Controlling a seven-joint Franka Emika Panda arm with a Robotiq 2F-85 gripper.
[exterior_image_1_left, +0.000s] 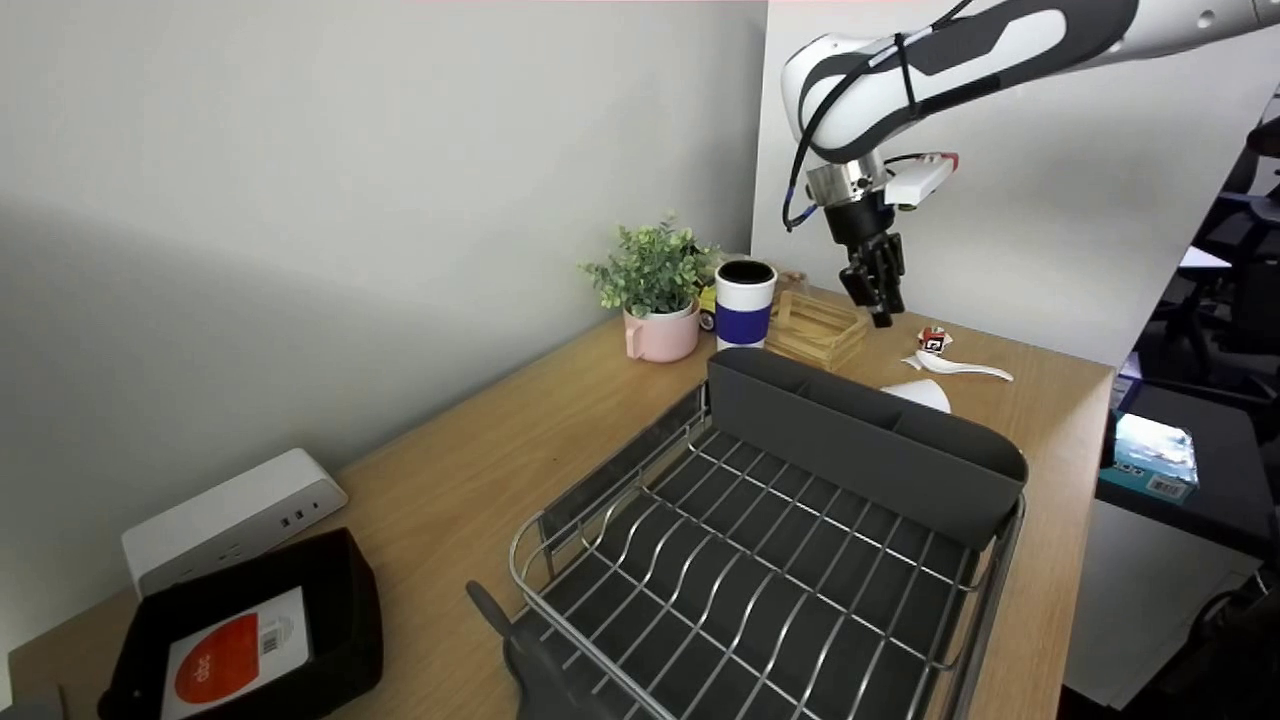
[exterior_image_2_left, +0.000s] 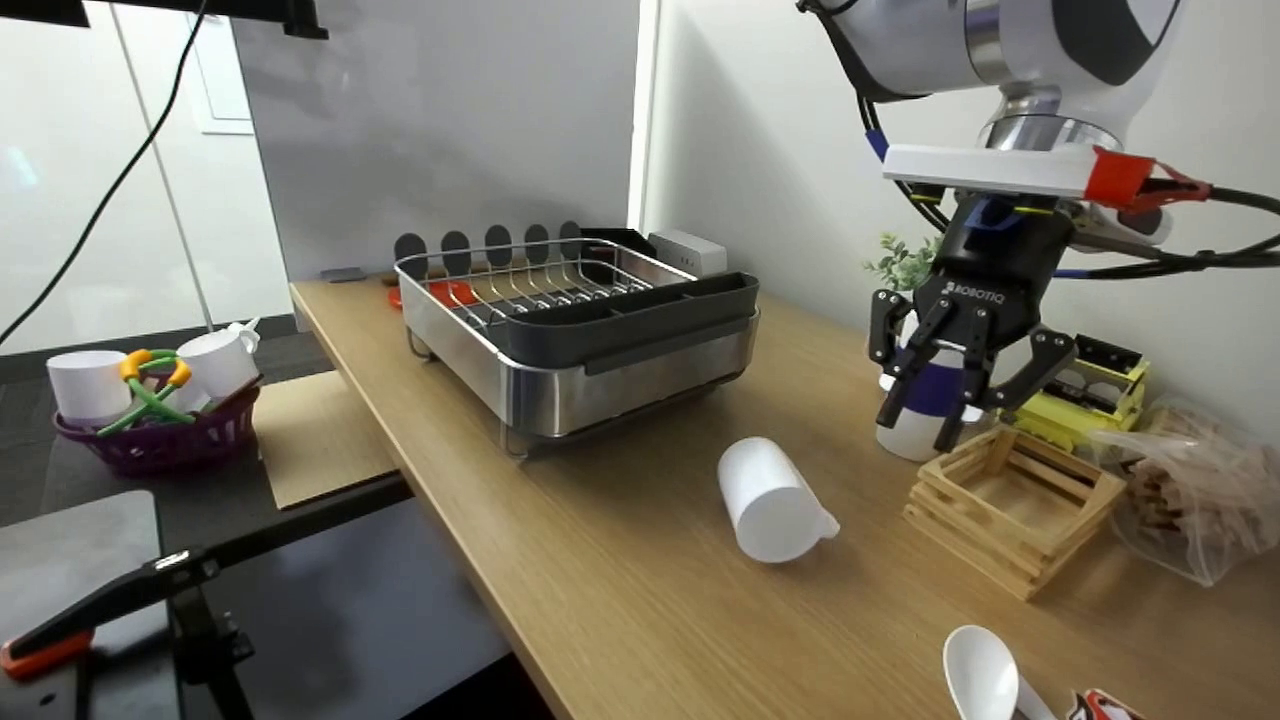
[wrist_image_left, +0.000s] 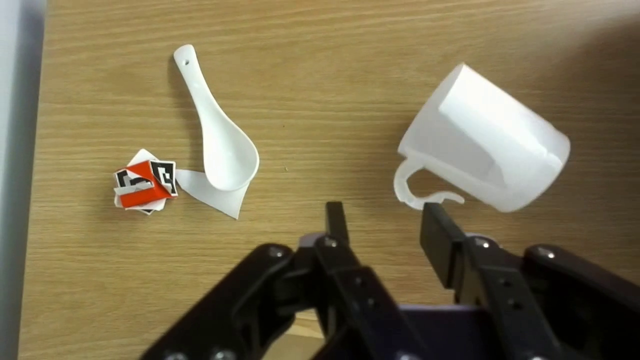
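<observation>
A white mug (wrist_image_left: 492, 138) lies on its side on the table, right of centre in the wrist view. Its curved handle (wrist_image_left: 406, 183) points toward my gripper, and the handle's far end looks unattached. Seen in exterior view 2, the mug (exterior_image_2_left: 762, 486) rests between the dish rack and the wooden crate. My gripper (exterior_image_2_left: 919, 430) hangs above the table, open, its fingers apart with only bare wood visible between them. A white spoon (wrist_image_left: 231, 156) lies to the left, and a flat white piece (wrist_image_left: 219, 200) touches its bowl.
A red-and-black patterned paper object (wrist_image_left: 146, 186) sits left of the spoon. The dish rack (exterior_image_2_left: 672, 390), wooden crate (exterior_image_2_left: 936, 510), blue-banded white cup (exterior_image_1_left: 744, 324) and potted plant (exterior_image_1_left: 662, 336) stand nearby. Bare table lies between mug and spoon.
</observation>
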